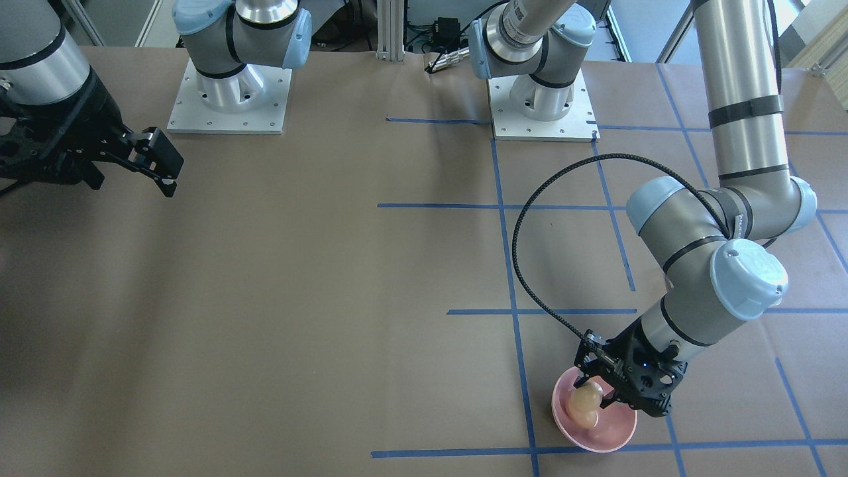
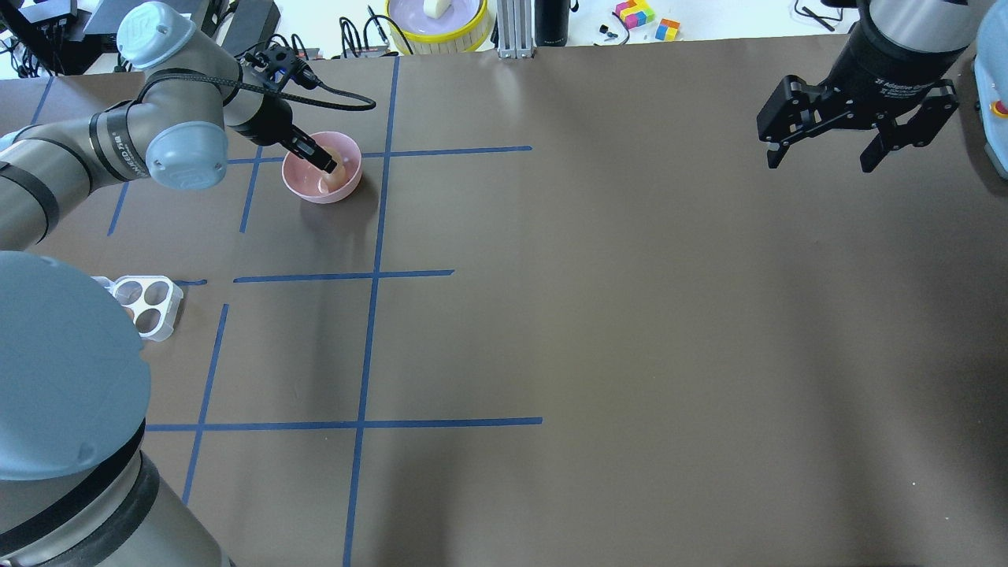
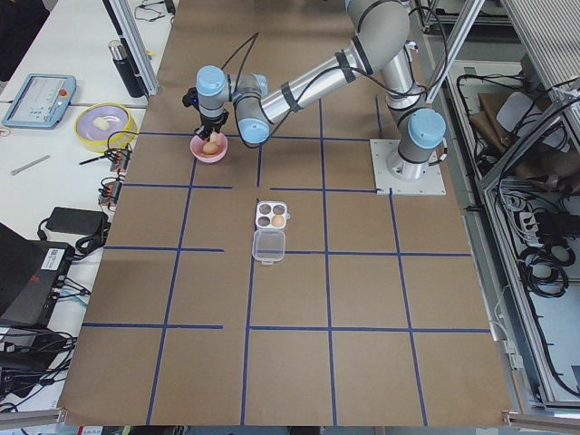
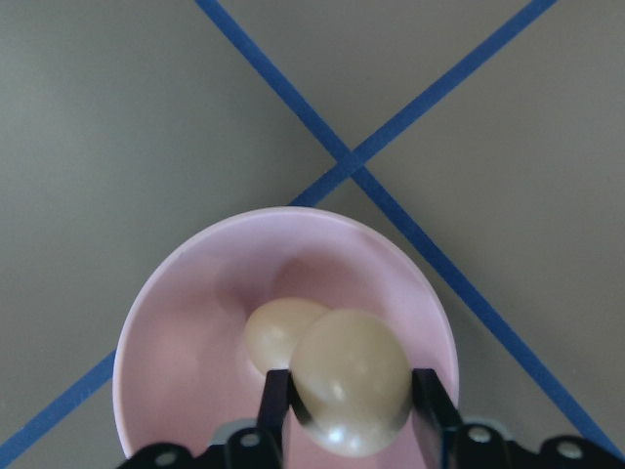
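Note:
My gripper [image 1: 589,393] is down at the pink bowl [image 1: 616,429], shut on a beige egg [image 4: 352,386], which it holds inside the bowl. A second egg [image 4: 278,327] lies in the bowl, partly behind the held one in the left wrist view and touching it or very close. In the top view the bowl [image 2: 307,189] is partly covered by the gripper.
A white egg carton [image 3: 272,215] with an egg and an open clear lid lies on the taped table nearer the arm's base. Another arm's black gripper [image 2: 855,118] hangs at the far side. Much of the table is clear.

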